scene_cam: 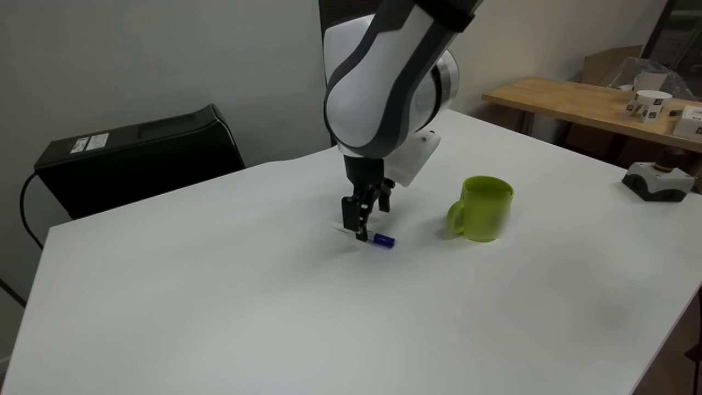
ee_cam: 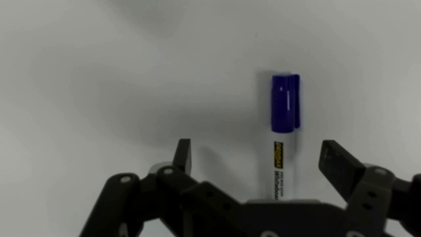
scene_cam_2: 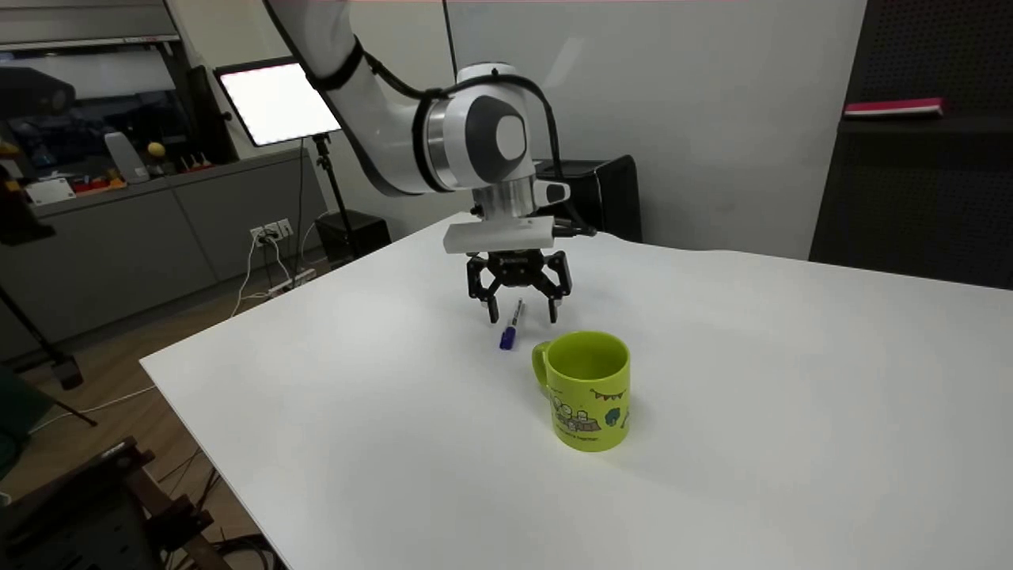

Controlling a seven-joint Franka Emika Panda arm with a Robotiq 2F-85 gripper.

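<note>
A whiteboard marker (ee_cam: 283, 158) with a white body and a dark blue cap lies flat on the white table. My gripper is open above it, its fingers wide apart with nothing held. In the wrist view the marker runs lengthwise between the two fingers, closer to the right one, and its lower end is hidden behind the gripper. From the second exterior view, the marker (scene_cam_2: 510, 328) shows below the gripper (scene_cam_2: 523, 317), cap toward the camera. A lime green mug (scene_cam_2: 590, 399) with printed drawings stands upright nearby, its handle toward the marker's side.
White table (scene_cam: 230, 316) surface is bare around the marker and mug. A black box-shaped unit (scene_cam: 141, 161) stands behind the table's back left edge. A grey switch box (scene_cam: 658, 179) sits at the right edge.
</note>
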